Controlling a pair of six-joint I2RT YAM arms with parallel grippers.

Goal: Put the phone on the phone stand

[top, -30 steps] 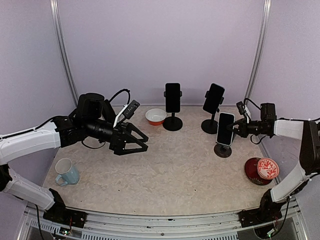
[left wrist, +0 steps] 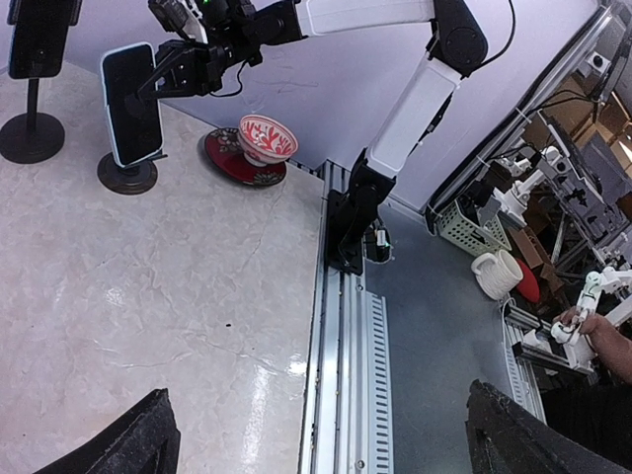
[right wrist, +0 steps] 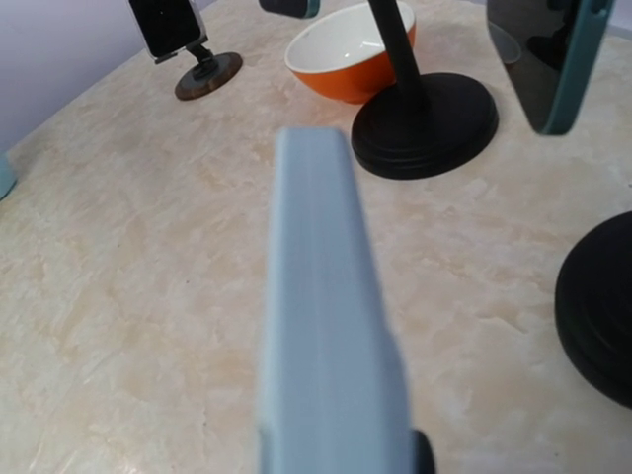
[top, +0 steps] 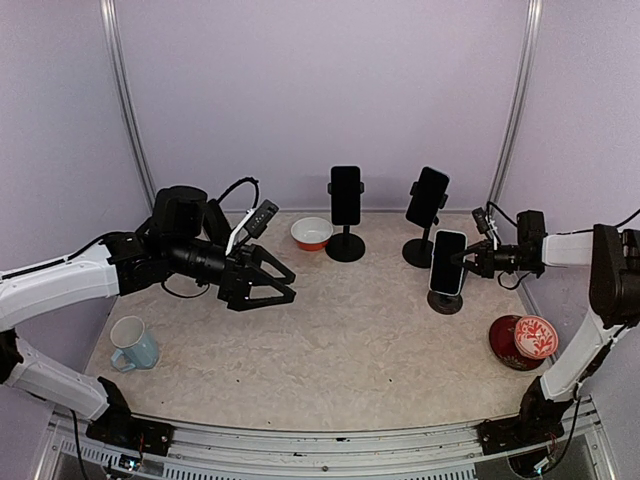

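Observation:
A phone (top: 447, 260) (left wrist: 129, 104) stands upright over a stand base (top: 445, 305) at the right back, with my right gripper (top: 467, 258) shut on it at its right side. Whether it rests on the stand is hard to tell. In the right wrist view a pale blue-grey edge (right wrist: 321, 296), likely the held phone's, fills the middle close up. Three other stands hold dark phones (top: 346, 195) (top: 428, 198) at the back, one of them behind my left arm. My left gripper (top: 285, 285) is open above the left middle of the table, with nothing between its fingers.
An orange-white bowl (top: 311, 233) is at the back, a blue mug (top: 134, 343) at the front left, and a red plate (top: 503, 343) with a patterned bowl (top: 536, 336) at the right. The middle and front centre of the table are clear.
The phone in my right gripper has shifted very slightly down and the right arm with it. Otherwise little differs.

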